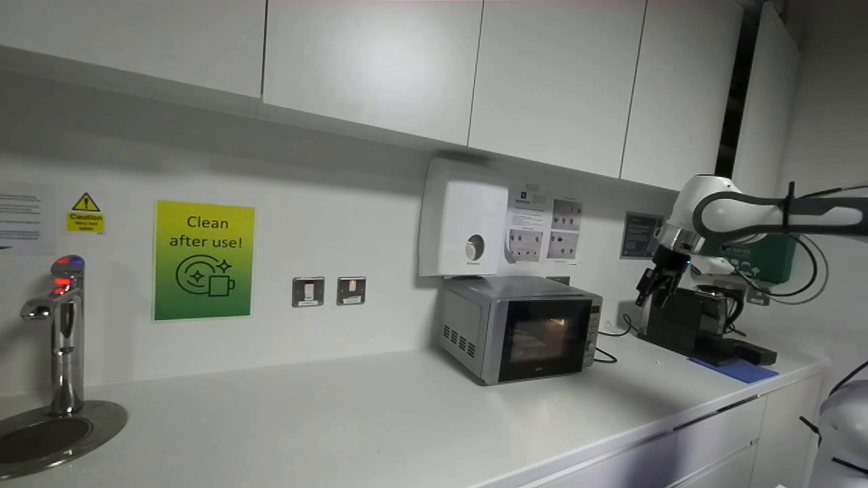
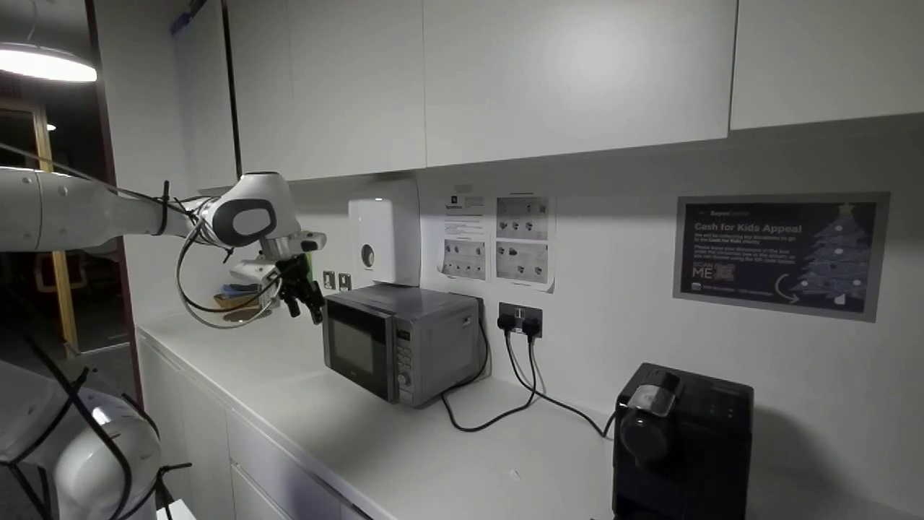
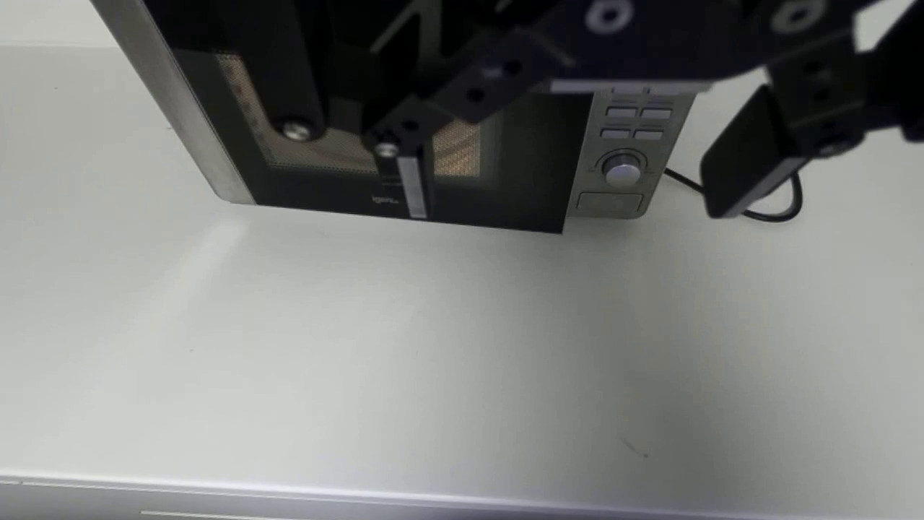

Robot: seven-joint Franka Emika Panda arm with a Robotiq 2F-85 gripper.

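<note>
Wide apart in the wrist view, the two fingers (image 3: 749, 156) of my gripper have nothing between them. Behind them stands a silver microwave (image 3: 606, 204) with a black glass door, which is slightly ajar; the fingers and linkage cover part of its front. In exterior view 1 the gripper (image 1: 652, 297) hangs above the counter, to the right of the microwave (image 1: 472, 321) in the picture. Exterior view 2 has the gripper (image 2: 305, 313) near the door side of the microwave (image 2: 442, 347). Whether they touch is hard to tell there.
The white counter (image 1: 325, 423) is clear left of the microwave and in front of it. A black coffee machine (image 2: 684, 442) and trailing power cables (image 2: 485, 427) lie beyond it. Wall cabinets (image 1: 553, 81) overhang the counter. A tap (image 1: 66, 341) stands at the far left.
</note>
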